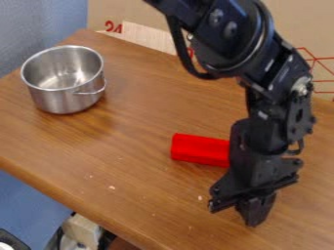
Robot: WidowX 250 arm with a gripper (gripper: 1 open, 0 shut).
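My gripper (pixel 255 210) is low over the wooden tabletop at the right front, its fingertips close together at or just above the wood, with nothing visible between them. Behind it lies a red rectangular block (pixel 198 148) on its side, its right end hidden by my arm. A steel pot (pixel 59 90) with wire handles stands at the back left of the table.
The wooden table (pixel 104 176) is clear in its middle and front left. Its left edge borders a blue surface, with some clutter below at the lower left. Cardboard with printing stands along the back.
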